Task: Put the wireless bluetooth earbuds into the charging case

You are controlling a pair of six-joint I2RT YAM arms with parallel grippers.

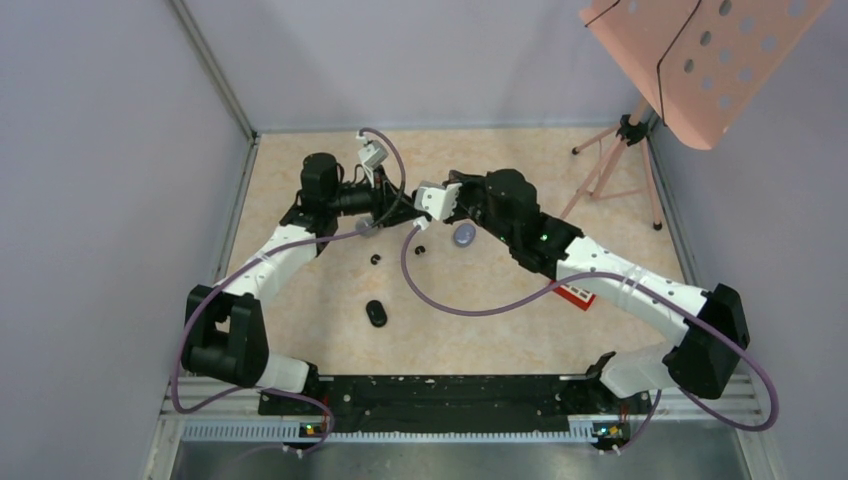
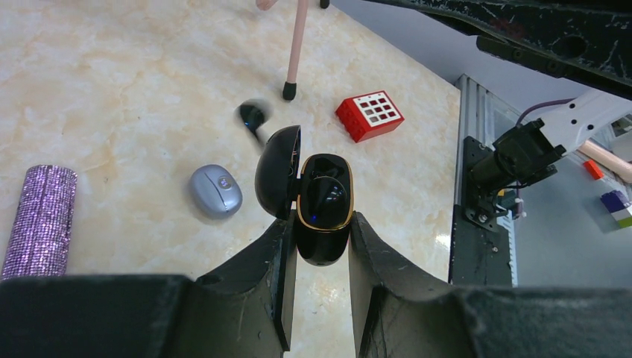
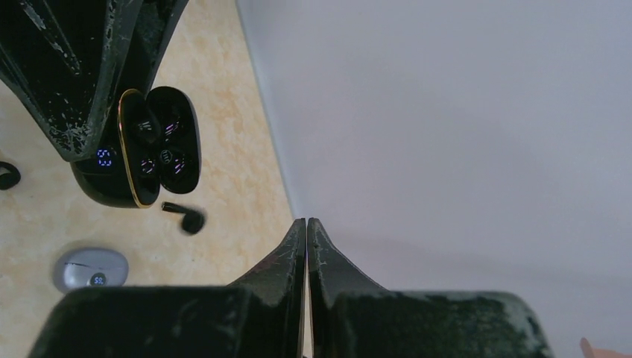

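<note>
In the left wrist view my left gripper is shut on the black charging case [image 2: 324, 240]. The case stands with its lid [image 2: 279, 171] swung open, above the table. Its gold-edged opening and inner face show in the right wrist view, but I cannot tell what its dark hollows hold. My right gripper is shut, fingertips together, with nothing showing between them, to the case's right. A blurred black stemmed piece [image 3: 190, 220] appears below the case. Two small black pieces, perhaps earbuds [image 1: 420, 250], lie on the table; one [image 1: 375, 259] is further left.
A grey-blue charging case [image 1: 464, 235] lies beneath the arms, and a purple glittery microphone [image 2: 41, 224] is nearby. A black oval object [image 1: 376, 313] sits nearer the front. A red box [image 2: 369, 115] and pink tripod [image 1: 610, 160] stand right. The table's front middle is clear.
</note>
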